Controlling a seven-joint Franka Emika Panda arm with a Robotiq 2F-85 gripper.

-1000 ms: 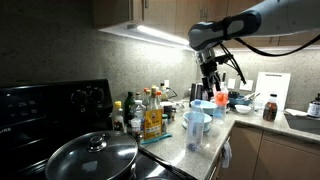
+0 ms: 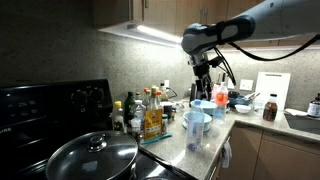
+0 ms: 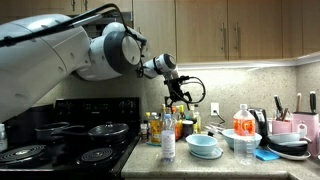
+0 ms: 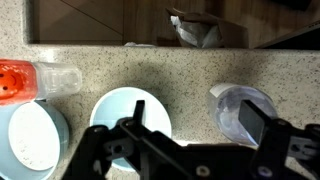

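Note:
My gripper is open above the counter, its two dark fingers well apart and nothing between them. In exterior view 2 the gripper (image 3: pixel 188 97) hangs high over the counter. A clear bottle (image 4: pixel 240 108) lies under its right side in the wrist view; the same tall bottle (image 3: pixel 168 140) stands upright in exterior view 2. Below the left finger is a pale blue bowl (image 4: pixel 118 108), partly hidden by the gripper. Another pale bowl (image 4: pixel 35 135) is farther left, beside a bottle with a red-orange part (image 4: pixel 22 80).
Several sauce and oil bottles (image 2: pixel 153 118) crowd the back of the counter. A lidded pan (image 2: pixel 92 158) sits on the black stove. Beyond the bowls are a dish area (image 3: pixel 290 145) and a pink utensil holder (image 3: pixel 280 127). The counter's front edge (image 4: pixel 190 47) runs across the wrist view.
Over the last second my arm has moved leftward in exterior view 1, toward the clear bottle. The bottles and bowls have stayed in place.

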